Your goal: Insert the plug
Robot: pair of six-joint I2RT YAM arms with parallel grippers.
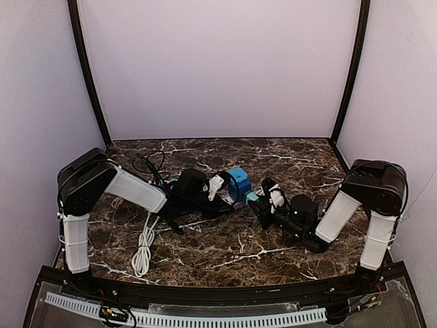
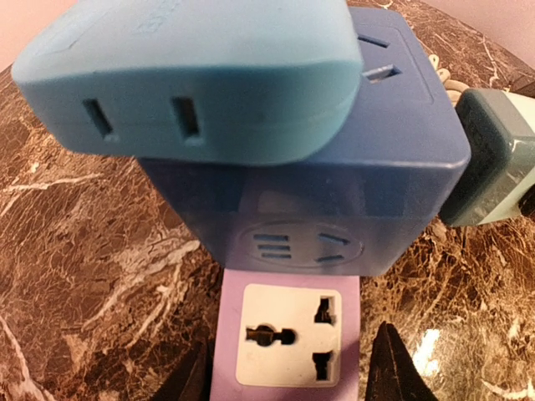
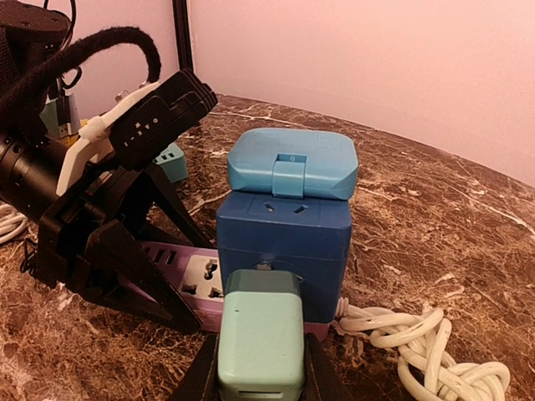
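Note:
A pale green plug (image 3: 261, 338) is gripped by my right gripper, which is shut on its sides. Its dark end faces the blue cube adapter, close against the cube's right face in the left wrist view; whether they touch or the prongs are in, I cannot tell. That cube sits on the purple power strip (image 2: 288, 280), with a light blue adapter (image 2: 226, 75) on top of it. My left gripper is shut on the strip, its fingers at either side of the white socket face (image 2: 288, 334).
A braided white cord (image 3: 418, 342) lies right of the cube in the right wrist view. Coiled white cable (image 1: 142, 253) rests at the front left, and dark cables (image 1: 151, 164) lie behind the left arm. The table's front middle and back right are clear.

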